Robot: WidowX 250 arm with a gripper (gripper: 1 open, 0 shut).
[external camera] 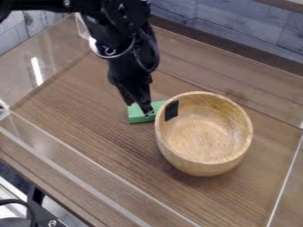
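My black gripper (133, 96) hangs from the top centre, its fingers pointing down just above a green rectangular block (143, 114) on the wooden table. The gripper looks shut, with nothing visible between its fingers. A light wooden bowl (204, 142) stands to the right of the block, with a small dark object (172, 109) at its upper left rim.
The table (71, 133) is bare to the left and in front. A grey plank wall (236, 31) runs along the back. Cables lie off the table at the lower left, and a white object stands at the upper left behind the arm.
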